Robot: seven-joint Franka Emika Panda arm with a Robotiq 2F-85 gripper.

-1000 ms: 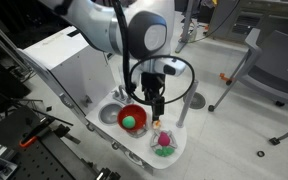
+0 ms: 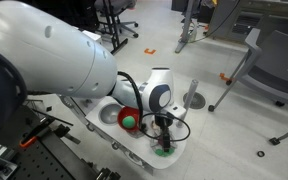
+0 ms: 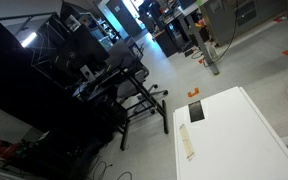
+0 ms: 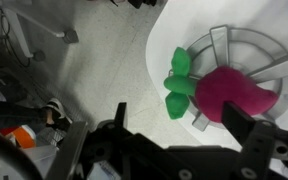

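Observation:
A dark pink toy vegetable (image 4: 229, 92) with green leaves (image 4: 179, 70) lies on a round grey burner grate (image 4: 219, 42) in the wrist view. My gripper is above it with its two fingers wide apart; the toy lies between and beyond them, nearer the right finger (image 4: 249, 135). Nothing is visibly gripped. From exterior view 1, my gripper (image 2: 170, 145) is low over the counter's front right, hiding most of the pink toy, while some green (image 2: 164, 152) shows just below. Exterior view 2 does not include the gripper.
A red bowl (image 2: 138, 116) with a green item (image 2: 128, 122) inside stands left of the gripper, close to the arm. Beside it is a grey sink basin (image 2: 106, 111). The white counter (image 2: 142, 149) ends in a rounded right edge above open floor. A grey chair (image 2: 269, 70) stands well away.
My arm has come down and forward over the counter, bringing the gripper from above the bowl to over the pink toy, which it now largely hides. The bowl has stayed put.

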